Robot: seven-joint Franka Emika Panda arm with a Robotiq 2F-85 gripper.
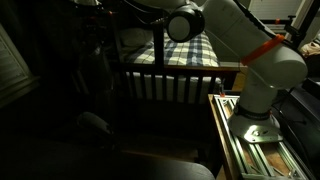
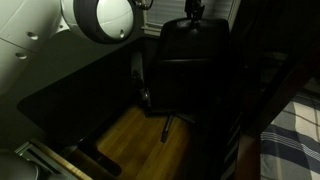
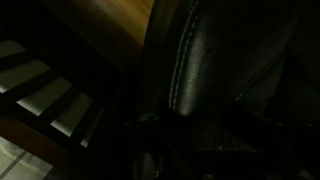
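A black office chair with a stitched, leather-like back (image 2: 190, 50) stands beyond the dark table. In exterior view 2 my gripper (image 2: 193, 9) is at the top edge of that chair back. The wrist view shows the stitched chair surface (image 3: 182, 60) close ahead of the dark gripper. My gripper appears shut on the chair's upper edge, though deep shadow hides most of the fingers and the exact contact. In exterior view 1 the chair is mostly lost in the dark, with an armrest (image 1: 95, 122) faintly visible.
A dark tabletop (image 1: 90, 163) fills the near side. A slatted wooden rail (image 1: 170, 87) stands behind the chair, with a checked bedspread (image 1: 190, 50) past it. Bare wooden floor (image 2: 135, 140) shows beside the chair.
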